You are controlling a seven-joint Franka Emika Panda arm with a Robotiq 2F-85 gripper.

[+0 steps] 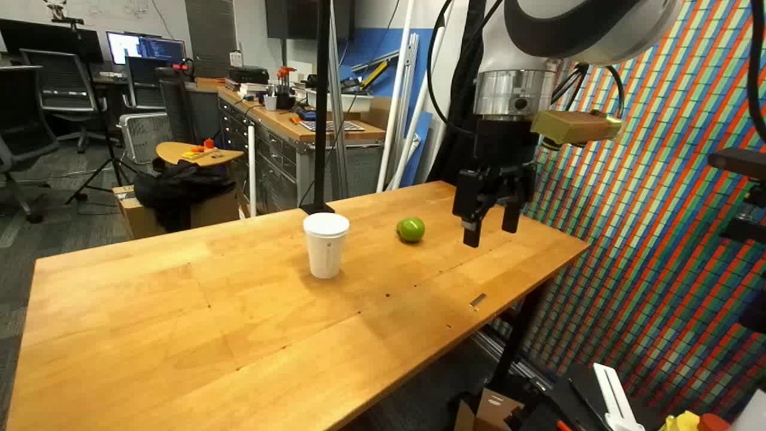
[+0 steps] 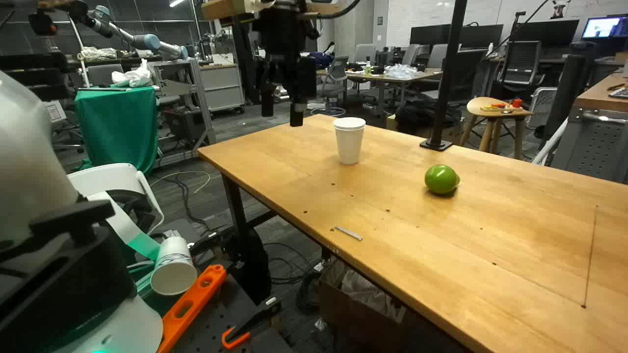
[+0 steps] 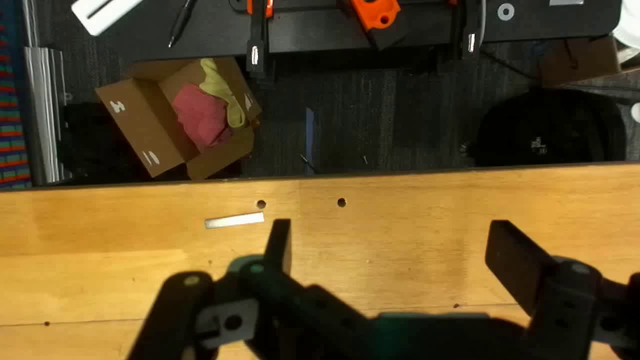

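Note:
My gripper (image 1: 491, 233) hangs in the air above the wooden table (image 1: 179, 316), pointing down. In the wrist view its fingers (image 3: 520, 264) stand wide apart, and only bare tabletop shows between them. A white lidded paper cup (image 1: 325, 248) stands upright on the table. Apart from it lies a round green fruit (image 1: 410, 230), perhaps a lime or avocado. From the other side, the same cup (image 2: 350, 141) and fruit (image 2: 441, 179) are both clear of the gripper (image 2: 282, 114). Neither one appears in the wrist view.
A thin metal strip (image 3: 234, 220) lies near the table's edge. A black pole (image 2: 448, 76) rises from the table's far side. Beyond the near edge, an open cardboard box (image 3: 144, 126) sits on the floor. Much of the tabletop is bare.

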